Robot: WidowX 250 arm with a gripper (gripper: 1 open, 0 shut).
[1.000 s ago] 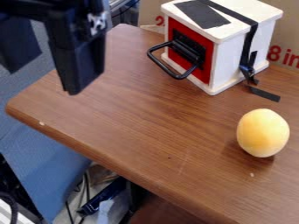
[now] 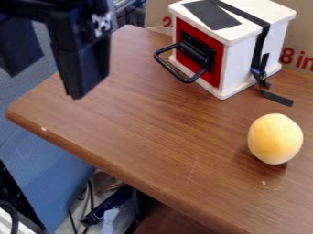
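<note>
My black gripper [image 2: 49,57] fills the upper left of the camera view, above the left part of the wooden table. Its fingers stand apart, with nothing seen between them. A white box [image 2: 239,82] with a red front panel [image 2: 208,71], black handle and black straps stands at the back right. A pale yellow round object [image 2: 275,139], like an egg or fruit, rests on the table at the right.
The wooden table [image 2: 146,137] is clear in its middle. Its edge runs diagonally at lower left, with blue material and cables beyond it. Cardboard [image 2: 294,55] stands behind the box.
</note>
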